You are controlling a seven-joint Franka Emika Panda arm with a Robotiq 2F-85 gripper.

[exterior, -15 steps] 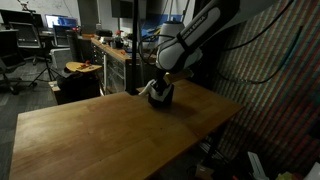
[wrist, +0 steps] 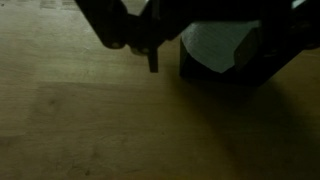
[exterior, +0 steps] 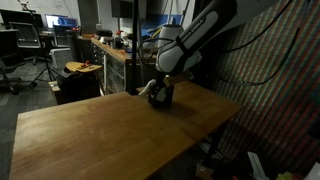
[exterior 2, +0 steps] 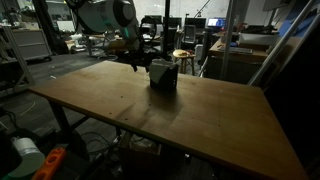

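A black open-topped box point(exterior: 161, 97) stands on the wooden table, near its far edge in exterior view 1. Pale grey-white cloth or paper point(exterior 2: 158, 66) shows at the box's top, and a white end of it sticks out to the left in exterior view 1. My gripper point(exterior 2: 143, 59) is close beside the box's upper edge. In the wrist view its dark fingers point(wrist: 153, 57) stand apart, and the pale material point(wrist: 213, 45) shows beyond them inside the box's rim. That view is too dark to tell whether a finger touches it.
Bare wooden tabletop point(exterior: 95, 135) stretches left and forward of the box. Chairs, desks and a stool point(exterior 2: 181, 54) stand behind the table. A thin upright post point(exterior 2: 229, 30) rises at the back.
My gripper has shifted slightly at the box and now covers more of the pale material in exterior view 1. The box stays in place.
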